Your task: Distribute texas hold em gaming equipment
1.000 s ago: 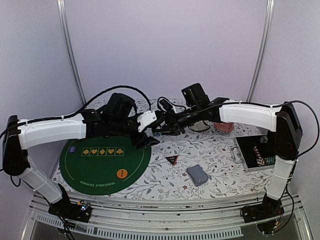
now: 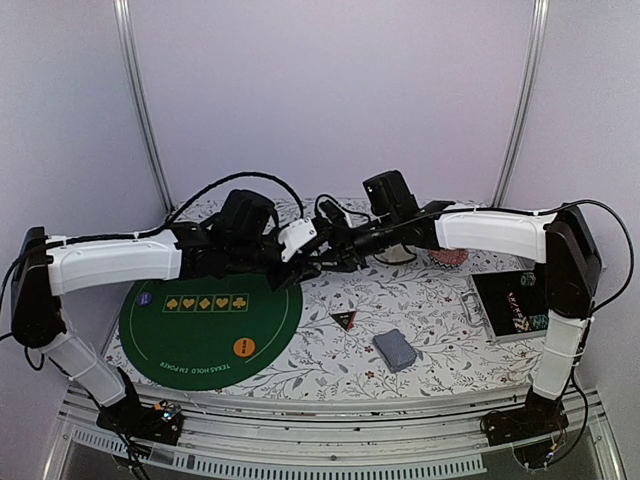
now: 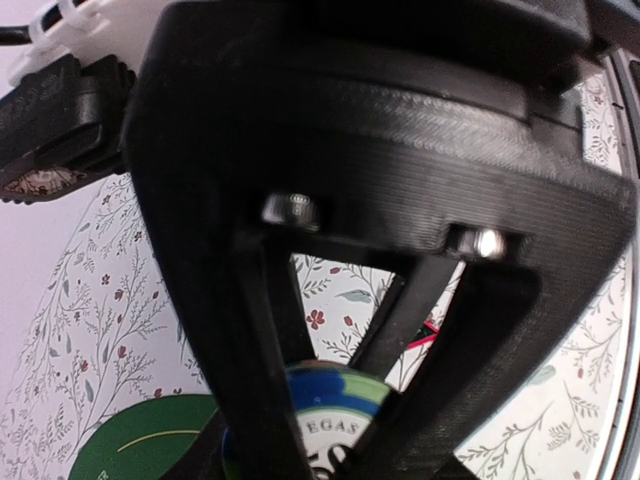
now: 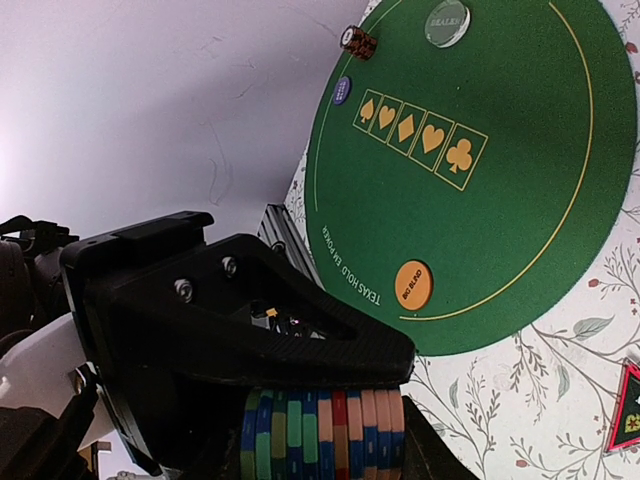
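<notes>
A stack of coloured poker chips (image 4: 322,432) is held sideways between my two grippers, which meet above the table's middle. In the left wrist view, a chip face (image 3: 335,395) with a blue and green rim shows between the fingers; my left gripper (image 2: 300,270) is shut on the stack. My right gripper (image 2: 332,262) is at the same stack, one finger (image 4: 300,345) on each side of it. The green poker mat (image 2: 210,340) lies on the left, bearing the orange big blind button (image 4: 413,285) and clear dealer button (image 4: 447,22).
On the mat's far side are a blue button (image 4: 342,90) and a small brown chip stack (image 4: 358,42). Right of the mat lie a black triangular piece (image 2: 344,319) and a grey card deck (image 2: 395,350). An open black case (image 2: 490,310) with chips stands far right.
The left gripper has moved slightly right, up to the right gripper and the chips. The table items have not moved.
</notes>
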